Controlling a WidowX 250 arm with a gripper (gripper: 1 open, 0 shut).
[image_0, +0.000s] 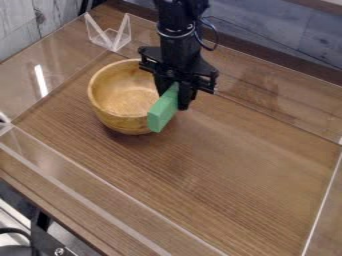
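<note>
The black gripper (178, 85) hangs over the right side of the yellow bowl (118, 92), shut on a green block (164, 110). The block tilts down toward the bowl's front right rim. Whether it touches the bowl cannot be told.
A wooden table fills the view, with wide free room at the right (254, 170) and front. A clear plastic object (110, 32) stands at the back left. Dark cables lie at the left edges.
</note>
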